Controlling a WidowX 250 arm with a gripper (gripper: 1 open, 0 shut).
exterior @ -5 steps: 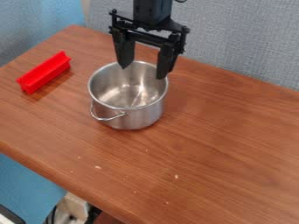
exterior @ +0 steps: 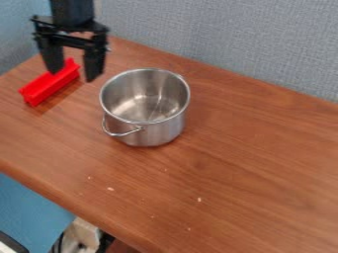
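Note:
My gripper [exterior: 71, 61] hangs open at the upper left, blurred, above a long red block [exterior: 45, 87] that lies on the wooden table near its left edge. Nothing shows held between the fingers. To the right of the block stands a steel pot [exterior: 145, 124] with wire handles, its inside empty.
The wooden table [exterior: 231, 183] is bare to the right of and in front of the pot. A grey wall [exterior: 251, 44] runs along the back. The table's left edge drops away at the lower left.
My gripper has moved left from above the pot to above the red block. The pot and the block have not visibly moved.

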